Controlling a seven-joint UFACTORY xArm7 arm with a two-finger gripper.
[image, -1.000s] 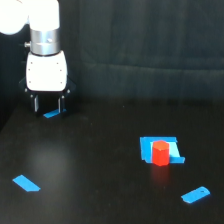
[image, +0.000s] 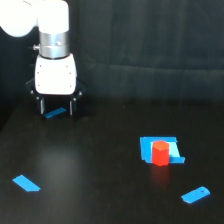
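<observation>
A red block (image: 160, 153) rests at the right of the black table, on a pale patch (image: 174, 149) framed with blue tape. My gripper (image: 57, 104) is at the back left, far from the block and over by a strip of blue tape. Its two dark fingers stand apart, and nothing shows between them except the tape lying behind or below.
Blue tape pieces lie at the front left (image: 26, 184) and front right (image: 196, 195), with another strip (image: 55, 113) near the gripper. The middle of the black table (image: 95, 160) is bare. A dark curtain (image: 150, 50) hangs behind.
My arm and gripper have shifted slightly to the right and a little lower. The red block and the tape pieces have stayed in place.
</observation>
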